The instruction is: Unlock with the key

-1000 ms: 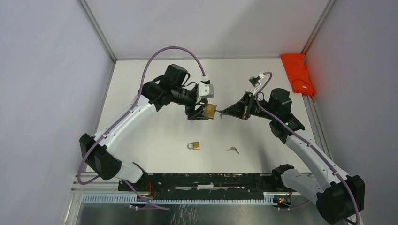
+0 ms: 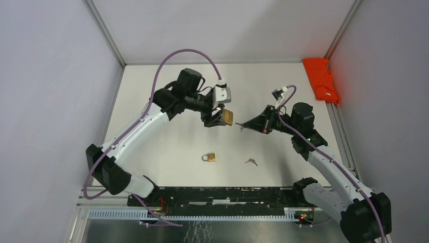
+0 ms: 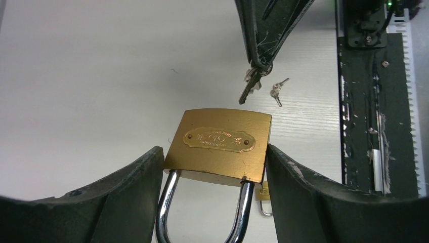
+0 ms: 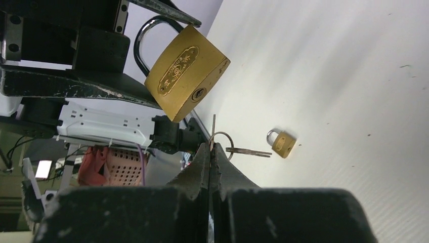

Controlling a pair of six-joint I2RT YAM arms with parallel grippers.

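The large brass padlock (image 3: 222, 131) is held between the fingers of my left gripper, its shackle (image 3: 242, 210) in place in the body. Its keyhole (image 4: 199, 94) faces my right arm in the right wrist view. My right gripper is shut at its tips on a key (image 3: 249, 87), which juts out toward the padlock. A ring (image 4: 230, 142) hangs there with a second key (image 4: 250, 152) dangling sideways. In the top view a small gap separates the key tip from the padlock; the key is outside the keyhole.
On the white table lie a smaller brass padlock (image 2: 211, 157) and another pair of keys (image 2: 251, 162), both nearer the front edge. An orange cloth (image 2: 322, 81) rests at the back right corner. Around both grippers the tabletop is clear.
My right gripper has drawn back to the right and slightly toward the front, so the key stands farther from the padlock. The left gripper and the large padlock have shifted only slightly.
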